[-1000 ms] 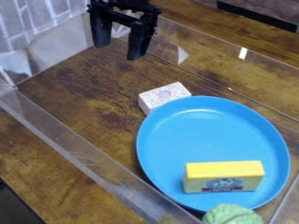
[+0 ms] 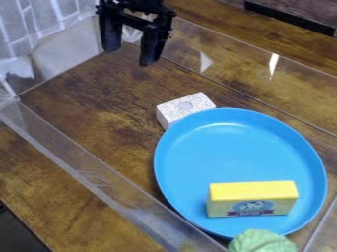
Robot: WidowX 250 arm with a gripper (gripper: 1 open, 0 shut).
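My black gripper (image 2: 133, 41) hangs at the top of the view, over the back of the wooden workspace, open with a gap between its two fingers and nothing visible in it. Below it to the right lies a white speckled block (image 2: 184, 108). A blue plate (image 2: 235, 148) fills the lower right, with a yellow box (image 2: 251, 197) bearing a label on it. A pale green object (image 2: 261, 243) sits at the plate's front edge, cut off by the frame.
Clear plastic walls (image 2: 93, 177) border the workspace. The wooden surface (image 2: 93, 98) left of the block is bare. A grey tiled surface (image 2: 27, 30) stands at the back left.
My gripper has shifted slightly up and to the left over the last second. The objects on the surface have not moved.
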